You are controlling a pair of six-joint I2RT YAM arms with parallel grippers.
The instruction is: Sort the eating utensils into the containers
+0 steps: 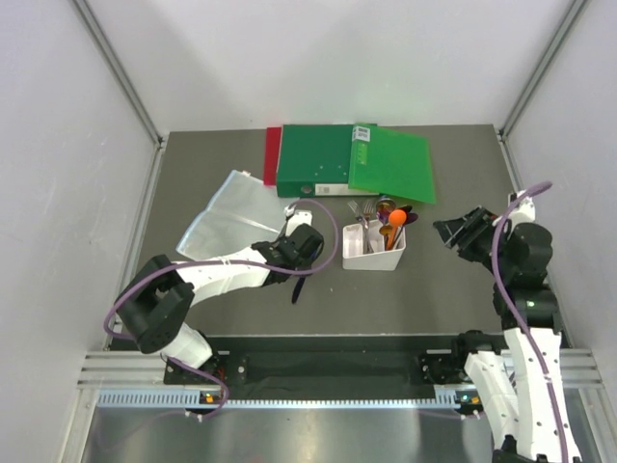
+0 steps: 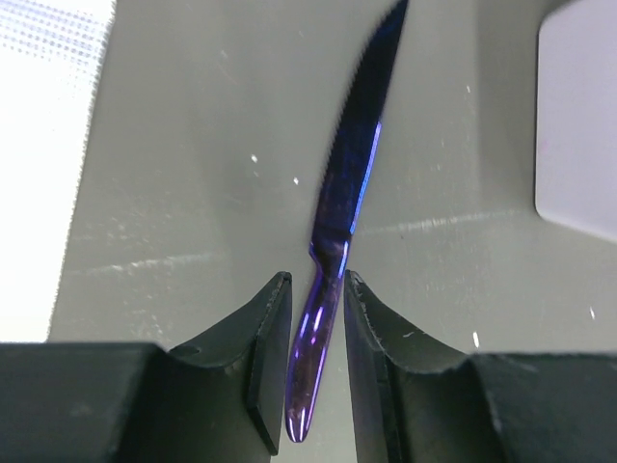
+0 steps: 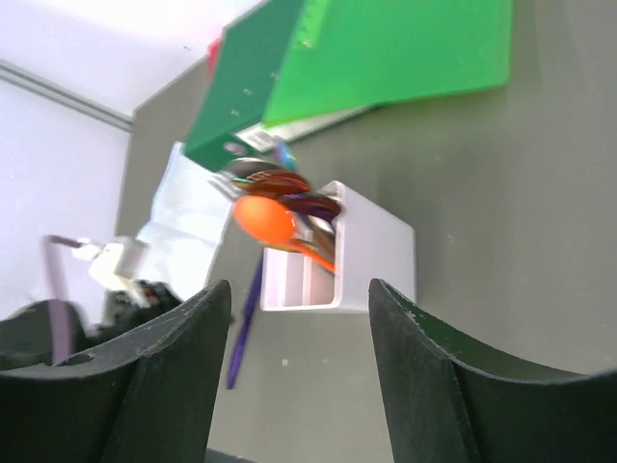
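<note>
A dark, purple-blue shiny knife (image 2: 333, 227) lies flat on the grey table, its handle between the fingers of my left gripper. Those fingers stand part open, with a gap on each side of the handle. From above, the knife's end (image 1: 299, 287) shows below the left gripper, which hides the rest. To its right stands the white divided container (image 1: 371, 258), holding several utensils, among them forks, an orange spoon (image 1: 396, 218) and dark spoons. Away at the right, my right gripper (image 1: 453, 231) is open and empty, raised and pointing towards the container (image 3: 376, 251).
Green folders (image 1: 313, 154) lie at the back, one lighter green folder (image 1: 395, 164) reaching close behind the utensils. A white translucent sheet (image 1: 231, 212) lies left of the left gripper. The table is clear right and front of the container.
</note>
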